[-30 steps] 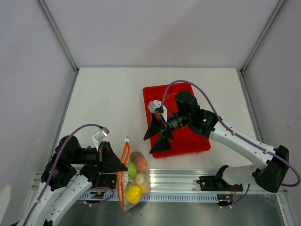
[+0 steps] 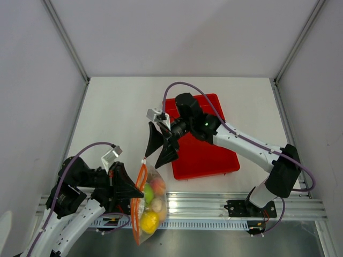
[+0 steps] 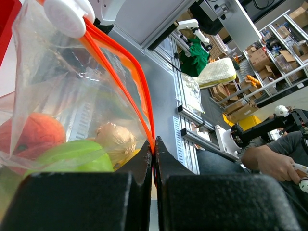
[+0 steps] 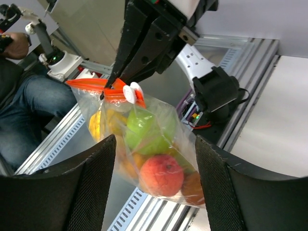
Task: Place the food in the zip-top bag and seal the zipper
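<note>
The clear zip top bag (image 2: 153,211) holds several fruits, among them a green one (image 3: 82,156), a red one (image 4: 161,175) and a yellow one (image 2: 150,219). My left gripper is shut on the orange zipper edge (image 3: 122,82) of the bag, which hangs at the table's front edge. A white slider tab (image 4: 132,93) sits at the zipper's upper end. My right gripper (image 2: 159,155) is open above that end, its two fingers wide apart on either side of the bag in the right wrist view.
An empty red bin (image 2: 206,160) stands behind my right arm. The white table (image 2: 112,118) is clear at the back left. Metal rails (image 2: 198,198) run along the front edge. A person's hand (image 3: 274,161) shows beyond the workspace.
My right gripper has moved left toward the top end of the bag's zipper. My left gripper and the bag have stayed nearly in place.
</note>
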